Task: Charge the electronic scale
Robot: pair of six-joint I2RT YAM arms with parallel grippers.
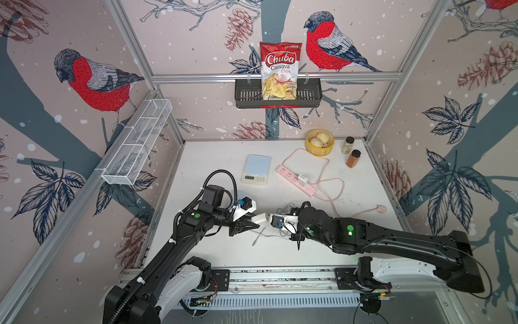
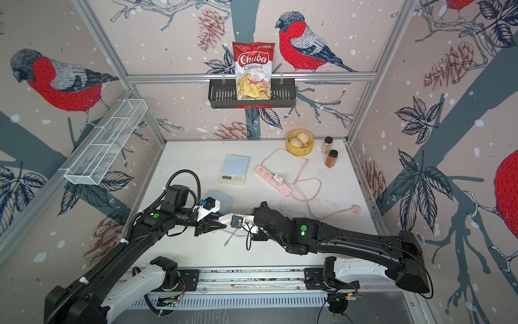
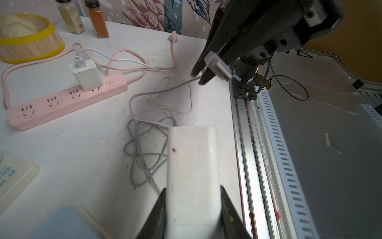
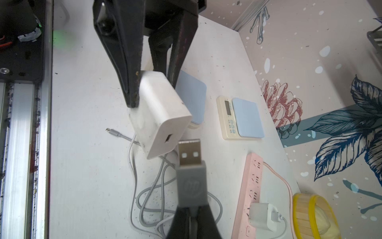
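My left gripper [image 1: 251, 221] is shut on a white charger block [image 4: 161, 115], whose USB port faces the right arm. A grey cable's USB-A plug [image 4: 190, 159] points at that block, gripped by my right gripper. In the right wrist view, plug and port are close but apart, with the port up and to the left. The cable [image 3: 137, 135] lies in loose loops beneath, its small other connector [image 4: 113, 132] free on the table. Two scales are here: one with a blue top [image 1: 257, 163] at the back, and another [image 2: 218, 200] partly hidden near the left arm.
Behind the arms is a pink power strip [image 1: 295, 179] with another white charger [image 3: 86, 73] plugged in. A yellow-rimmed basket [image 1: 319, 142] and two spice jars [image 1: 353, 158] stand at the back right. The table's front is mostly clear.
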